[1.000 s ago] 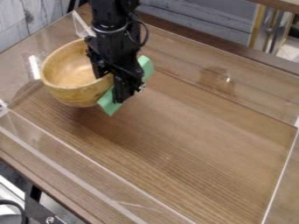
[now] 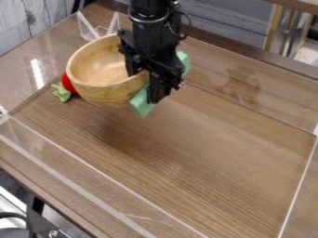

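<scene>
My black gripper (image 2: pixel 152 80) hangs in the upper middle of the camera view, shut on a green object (image 2: pixel 159 102) that extends below and to its right. A wide tan wooden bowl (image 2: pixel 102 74) is beside the gripper on the left, raised at an angle; whether the gripper touches its rim is hard to tell. A small red object with green (image 2: pixel 69 85) lies behind the bowl at the left, partly hidden.
The wooden table (image 2: pixel 211 172) is clear across the right and front. A ledge (image 2: pixel 285 9) runs at the top right, a pale wall at the upper left, and dark cables at the lower left.
The gripper, bowl and green object have moved up and to the right in the view since a second ago. More of the red object now shows.
</scene>
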